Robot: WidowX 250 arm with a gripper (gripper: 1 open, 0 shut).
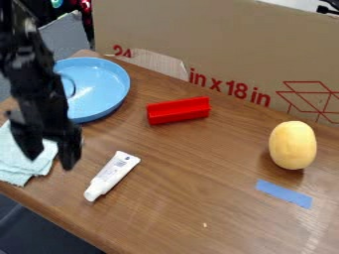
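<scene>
My gripper (51, 144) is a dark, motion-blurred shape at the left, open, hanging over a pale folded cloth (20, 167) that it partly hides. A blue plate (99, 81) lies behind the arm at the upper left. A white tube (111, 177) lies on the wooden table (185, 213) to the right of my gripper. A red block (177, 110) sits near the middle back, and a yellow oval object (291, 145) stands at the right.
A large cardboard box (225, 45) runs along the back. A strip of blue tape (282, 194) is on the table at the right. The front middle of the table is clear.
</scene>
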